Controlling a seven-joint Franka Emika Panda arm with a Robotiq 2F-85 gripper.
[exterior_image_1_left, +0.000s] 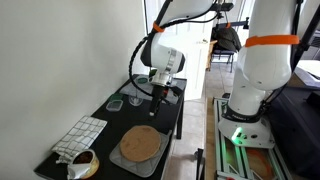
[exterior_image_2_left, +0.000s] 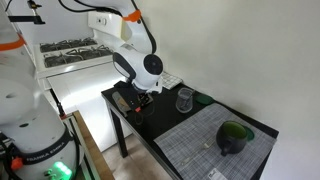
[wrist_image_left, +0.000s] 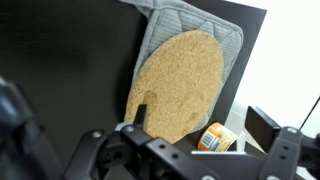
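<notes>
My gripper hangs over the dark table, its fingers apart and nothing between them. In the wrist view its dark fingers stand wide to either side. Below and ahead lies a round cork mat on a grey quilted pot holder; the gripper is above and apart from it. In exterior view 1 the same cork mat sits on the pot holder toward the near end of the table.
A white-lidded orange jar stands beside the pot holder. A round container and a checked cloth lie near the wall. At the other end are a glass jar, a dark green mug and a grey mat.
</notes>
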